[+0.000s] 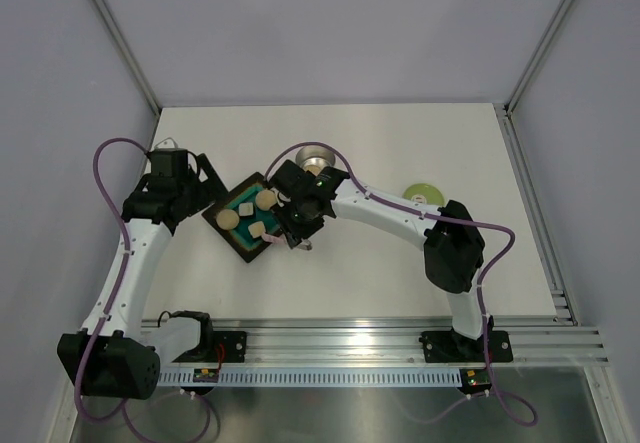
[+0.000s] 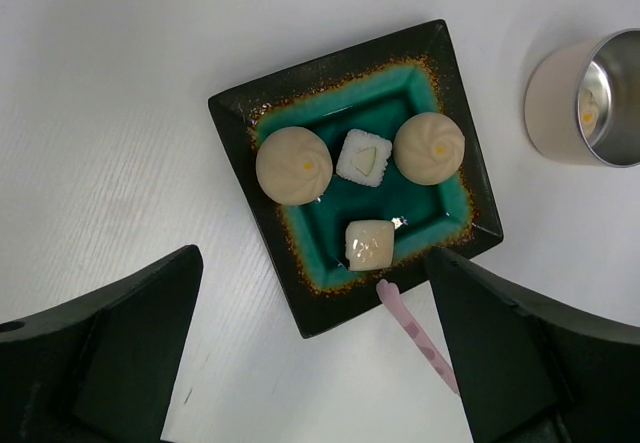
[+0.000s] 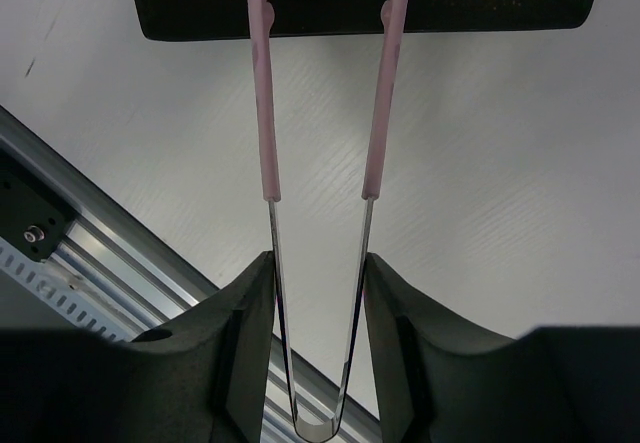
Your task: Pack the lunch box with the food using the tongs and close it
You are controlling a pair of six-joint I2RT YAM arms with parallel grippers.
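Note:
A square dark plate with teal inside point(image 2: 320, 313) holds two round buns point(image 2: 294, 165) point(image 2: 428, 148), a rice piece point(image 2: 364, 157) and a glossy cube point(image 2: 369, 245). My left gripper hangs open above it, nothing between its fingers. My right gripper is part open around pink-tipped metal tongs point(image 3: 266, 113), whose tips reach over the plate's near edge; whether it grips them is unclear.
A steel cup point(image 2: 560, 103) with something pale inside stands behind the right arm. A green round item point(image 1: 424, 189) lies at the right. The table's front rail runs below the right gripper.

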